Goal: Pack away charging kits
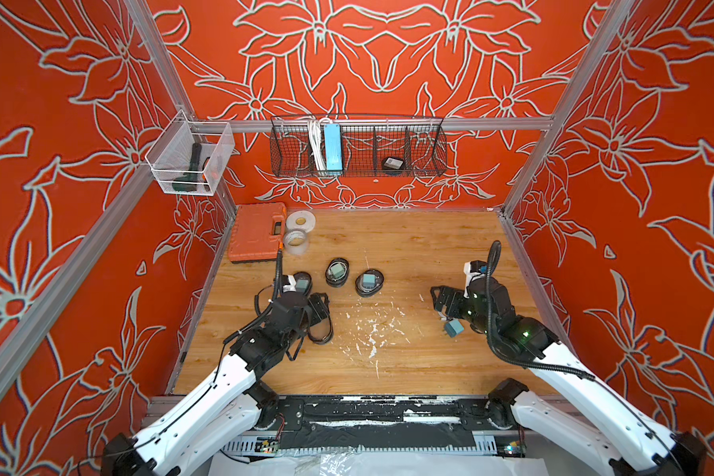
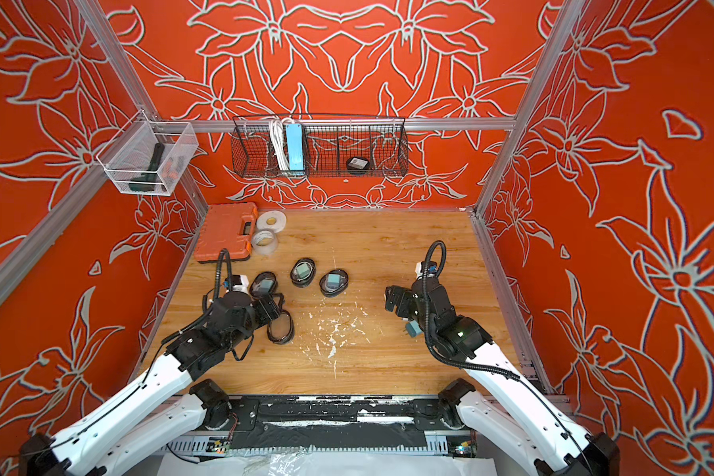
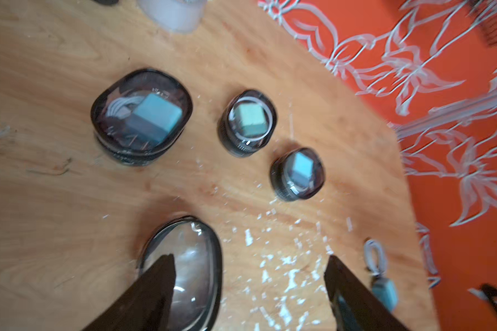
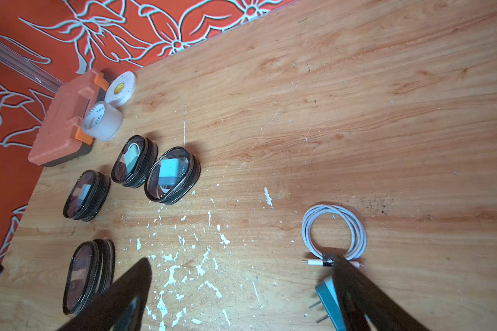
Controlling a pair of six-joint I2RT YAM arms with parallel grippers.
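Observation:
An empty black oval case (image 3: 179,264) lies below my left gripper, whose fingers stand apart with nothing held. Three similar cases, each holding charger items, lie behind it: one at left (image 3: 140,113), one middle (image 3: 251,118), one toward the centre (image 3: 295,173). Under my right gripper, open and empty, a coiled white cable (image 4: 334,231) lies beside a blue-grey plug adapter (image 4: 328,303).
An orange toolbox (image 1: 250,230) and tape rolls (image 1: 296,242) sit at the back left. A wire basket (image 1: 357,150) and clear bin (image 1: 178,174) hang on the frame. The back right tabletop is clear.

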